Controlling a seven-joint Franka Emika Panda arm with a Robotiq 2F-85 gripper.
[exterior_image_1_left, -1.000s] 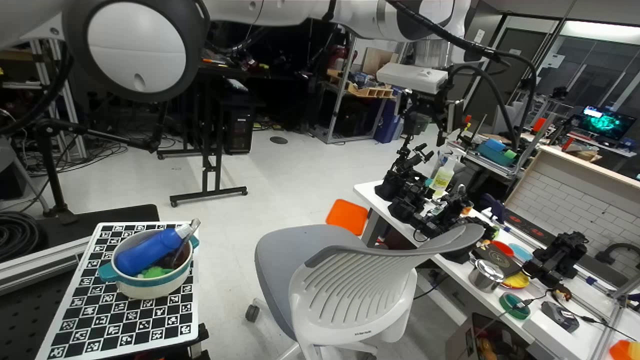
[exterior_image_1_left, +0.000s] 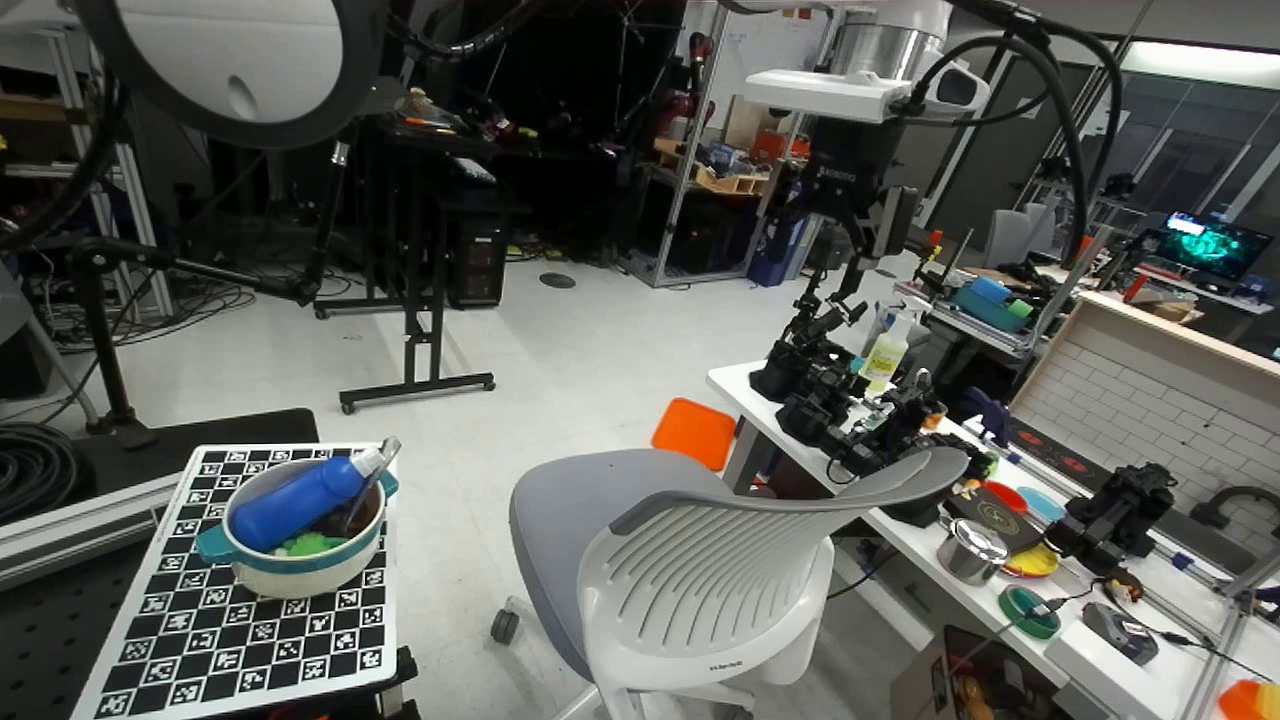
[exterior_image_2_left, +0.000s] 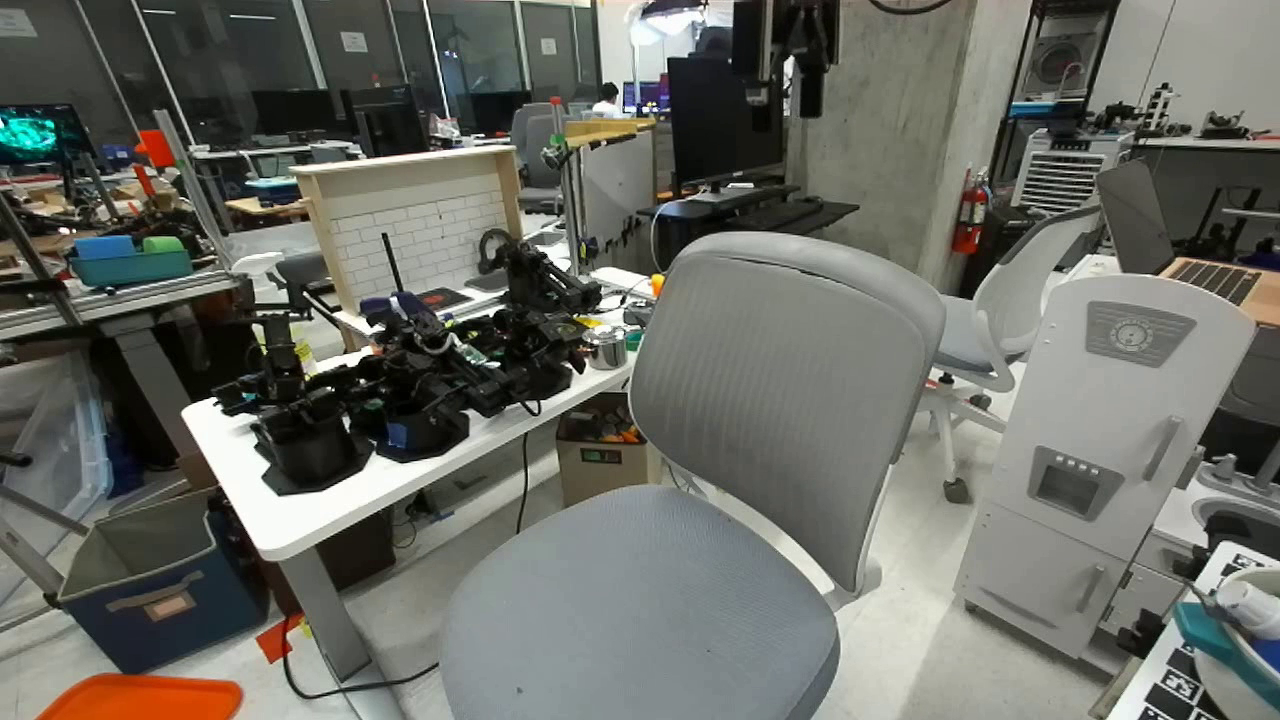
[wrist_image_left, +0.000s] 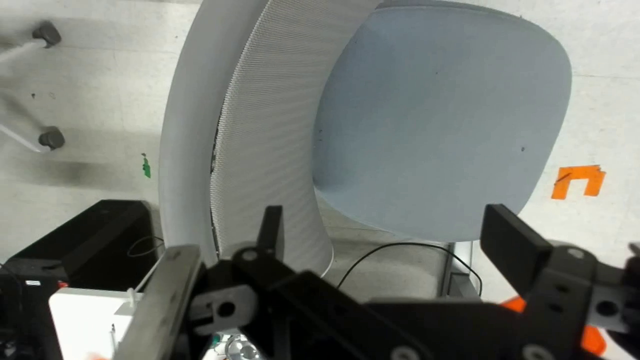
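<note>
Above the gray office chair, my gripper stands open in the wrist view, its two black fingers wide apart with nothing between them. Beneath it show the chair's gray seat (wrist_image_left: 444, 120) and curved backrest (wrist_image_left: 264, 138). In exterior view 1 the gripper (exterior_image_1_left: 858, 282) hangs at the upper right, pointing down. A white and teal pot (exterior_image_1_left: 300, 574) sits on a checkered board (exterior_image_1_left: 240, 642) at the lower left, far from the gripper. Inside the pot lie a blue bottle (exterior_image_1_left: 294, 504) and something green (exterior_image_1_left: 310, 545).
The office chair (exterior_image_1_left: 684, 588) stands between the board and a white table (exterior_image_1_left: 882, 528) crowded with black robot arms (exterior_image_1_left: 816, 396), a metal pot (exterior_image_1_left: 972, 551) and dishes. An orange tray (exterior_image_1_left: 693, 433) lies on the floor. A play kitchen unit (exterior_image_2_left: 1092, 444) stands at right in exterior view 2.
The arm has risen, its upper link now mostly out of the top of exterior view 1. The gripper has shifted slightly. Chair, pot and bottle have not moved.
</note>
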